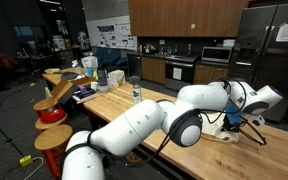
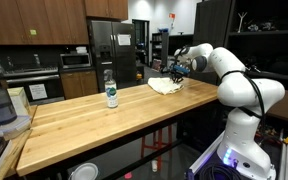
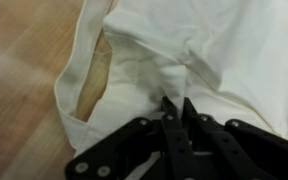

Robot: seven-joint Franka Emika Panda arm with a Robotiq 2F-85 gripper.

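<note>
A white cloth (image 3: 139, 75) with a strap-like loop lies rumpled on the wooden table, its folds filling most of the wrist view. My gripper is down at the cloth, fingertips close together against a fold. Whether fabric is pinched between them is unclear. In exterior view 1 the arm hides much of the cloth (image 1: 224, 133), and the gripper (image 1: 234, 123) is low over its right part. From exterior view 2 the cloth (image 2: 164, 87) shows at the table's far end, under the gripper (image 2: 176, 76).
A clear bottle (image 2: 111, 96) stands upright on the table, well away from the cloth. Bare wood (image 1: 274, 155) is free at the right. Stools (image 1: 52, 140) stand along the left edge.
</note>
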